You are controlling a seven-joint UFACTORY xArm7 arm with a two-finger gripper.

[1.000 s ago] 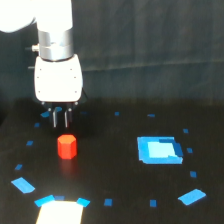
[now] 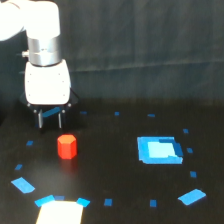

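Note:
Hanging from the white arm [image 2: 46,80] at the left of the camera view, my gripper [image 2: 50,121] points down. Its two dark fingers stand apart, with nothing seen between them. A red six-sided block [image 2: 67,147] rests on the dark table, lower in the picture and slightly to the right of the fingertips. The two do not appear to touch. Over on the right lies a blue square frame or shallow tray [image 2: 143,152] with a white area [image 2: 160,150] inside.
Small blue marks dot the black table, with larger blue patches such as the one at left [image 2: 22,185] and one at right [image 2: 191,197]. A pale object [image 2: 60,214] cuts into the bottom edge. Between block and blue frame the table is clear.
My gripper has shifted left, and its fingers appear slightly farther apart. The red block and blue frame have stayed where they were.

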